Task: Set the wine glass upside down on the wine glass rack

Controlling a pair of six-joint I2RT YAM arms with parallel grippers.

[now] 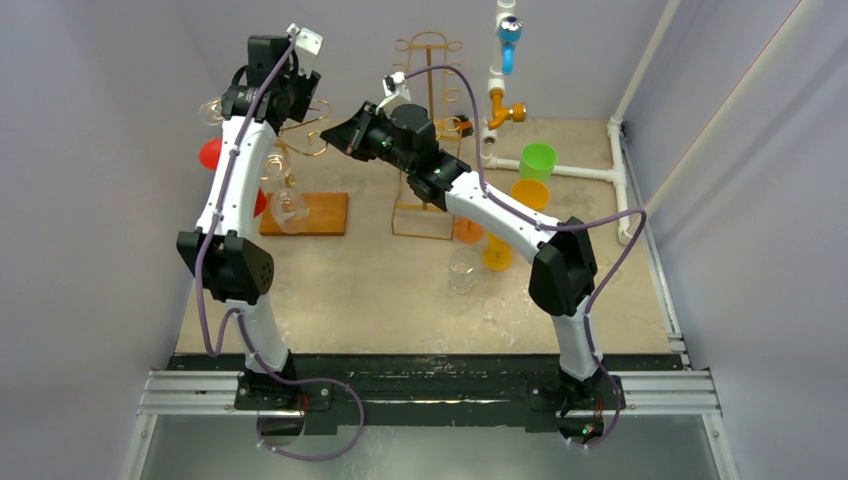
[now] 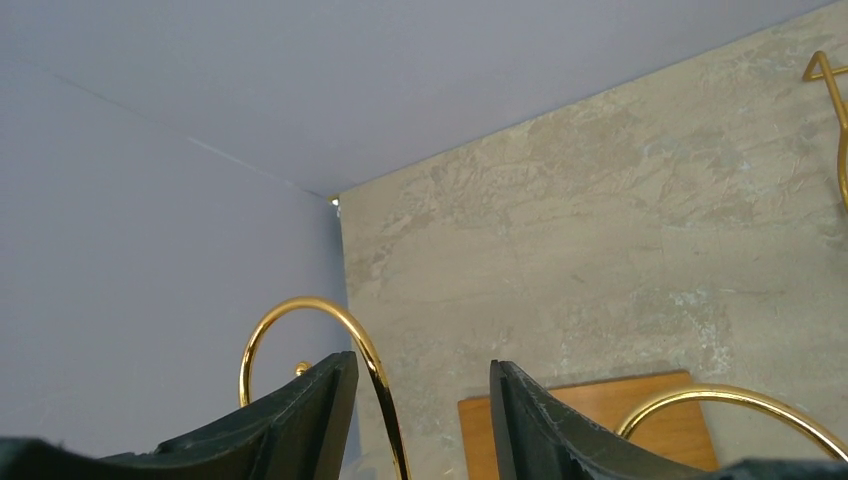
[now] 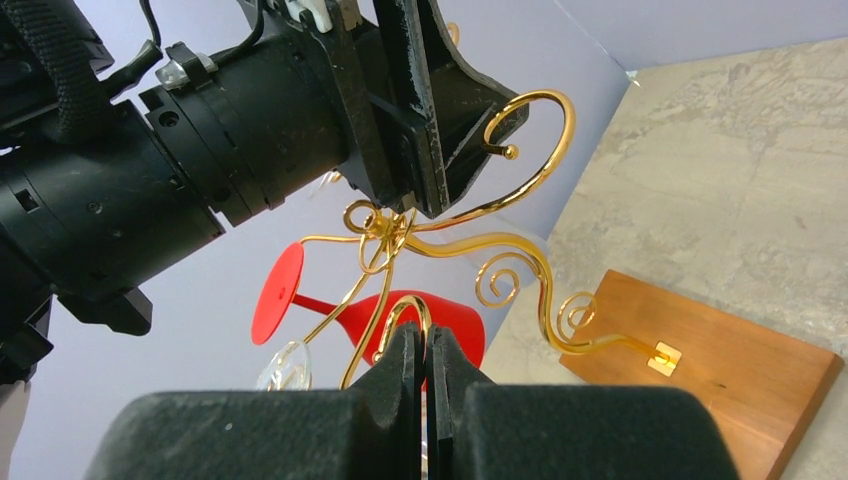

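Observation:
The gold glass rack stands on a wooden board, holding one red glass and clear ones. My left gripper is at the rack's top back, fingers apart with a gold arm of the rack seen between them; gold loops lie around and below them in the left wrist view. My right gripper is shut on a gold arm of the rack, at its right side in the top view.
A second gold rack stands back centre. Orange, yellow, green and clear cups stand right of centre, near white pipes. The front middle counter is clear.

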